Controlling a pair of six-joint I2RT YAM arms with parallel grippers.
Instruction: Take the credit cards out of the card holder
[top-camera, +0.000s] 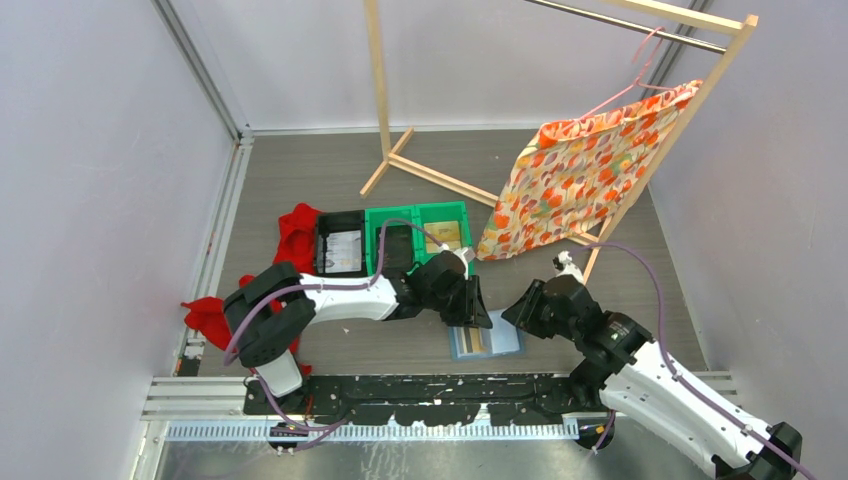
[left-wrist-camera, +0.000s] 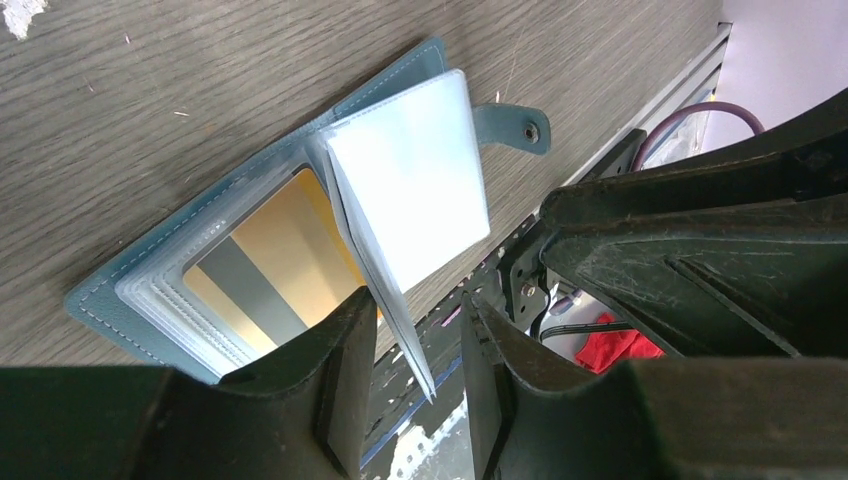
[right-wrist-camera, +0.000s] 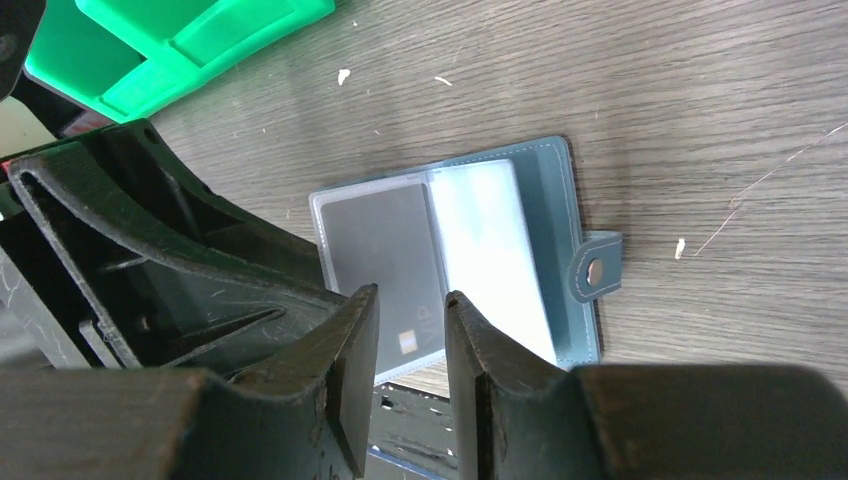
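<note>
The blue card holder (top-camera: 506, 342) lies opened out near the front edge of the table. In the left wrist view a gold and grey card (left-wrist-camera: 268, 265) shows in a clear sleeve, and the white sleeves (left-wrist-camera: 412, 175) stand partly raised. Between the part-open fingers of my left gripper reaches the raised sleeve edge; whether both fingers touch it is unclear. In the right wrist view a grey card (right-wrist-camera: 385, 265) sits in its sleeve on the side away from the strap (right-wrist-camera: 597, 266). My right gripper is part open over the holder, with nothing gripped between its fingers.
Behind the left arm stands a green bin (top-camera: 457, 213) holding a tan item, next to a black bin (top-camera: 340, 225). A wooden rack with an orange patterned cloth (top-camera: 590, 165) fills the back right. Red cloth (top-camera: 298, 235) lies at the left.
</note>
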